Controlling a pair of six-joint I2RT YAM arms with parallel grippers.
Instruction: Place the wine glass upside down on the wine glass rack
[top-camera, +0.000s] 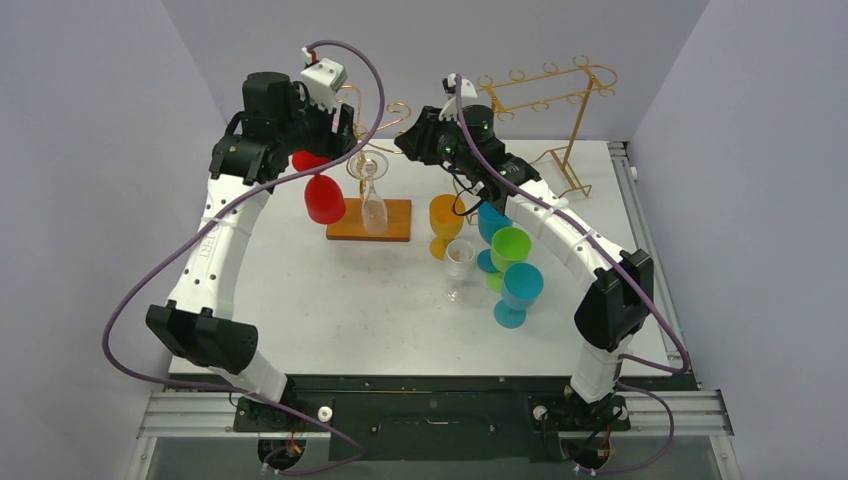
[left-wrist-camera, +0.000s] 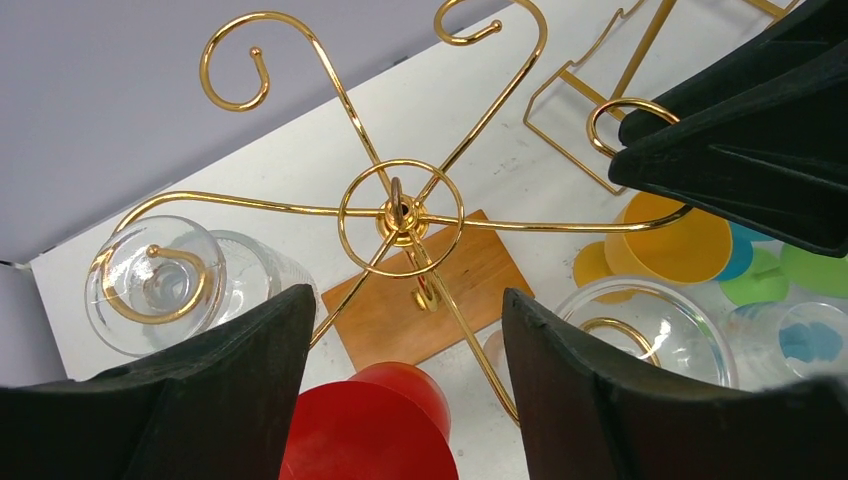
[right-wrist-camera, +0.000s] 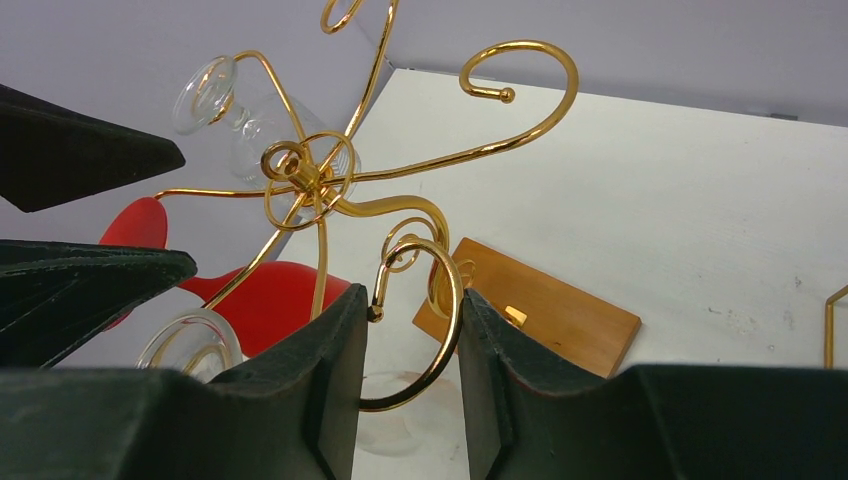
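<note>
A gold rack (left-wrist-camera: 400, 215) with curled arms stands on a wooden base (top-camera: 390, 220). Clear glasses hang upside down from it; one clear glass (top-camera: 373, 210) shows at the front and another clear glass (left-wrist-camera: 160, 270) at the left in the left wrist view. A red glass (top-camera: 325, 200) hangs there too. My left gripper is open over the rack top, its fingers apart with no glass held. My right gripper is part open around an empty curled hook (right-wrist-camera: 450, 330) of the rack; whether its fingers press the hook is unclear.
Several upright glasses stand right of centre, among them an orange glass (top-camera: 447, 215), a clear glass (top-camera: 460, 260), a green glass (top-camera: 510, 247) and a blue glass (top-camera: 522, 287). A second gold rack (top-camera: 570, 130) stands at the back right. The front left table is bare.
</note>
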